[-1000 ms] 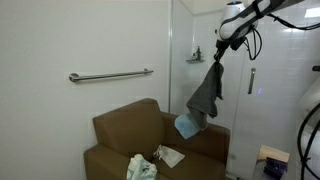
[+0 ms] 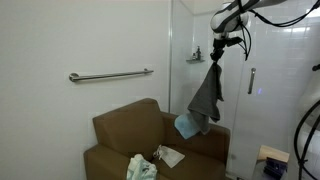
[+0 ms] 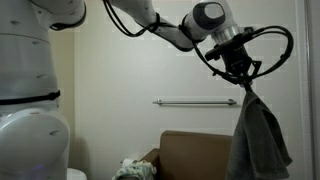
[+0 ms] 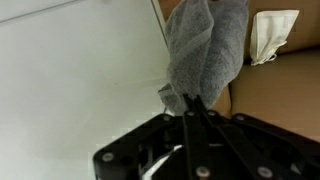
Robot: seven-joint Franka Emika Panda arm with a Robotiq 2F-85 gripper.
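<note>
A dark grey towel [image 2: 207, 97] hangs from my gripper [image 2: 216, 62], which is shut on its upper end high above the sofa. In exterior view 2 the towel [image 3: 258, 140] drops from the gripper [image 3: 245, 84] in long folds at the right. The wrist view shows the towel [image 4: 205, 55] spreading away below the gripper. Its pinched edge is small and dark there. The towel's lower end hangs in front of a light blue cloth or cushion [image 2: 185, 126].
A brown sofa [image 2: 125, 128] stands below, with a patterned cloth [image 2: 141, 169] and a white cloth [image 2: 170, 156] on it. A metal rail [image 2: 110, 75] is fixed to the white wall. A dark box [image 2: 272, 164] sits at the right.
The towel has swung: it slanted more to the left about a second ago and now hangs straighter. The arm's end has shifted slightly and turned; the gripper keeps hold of the towel.
</note>
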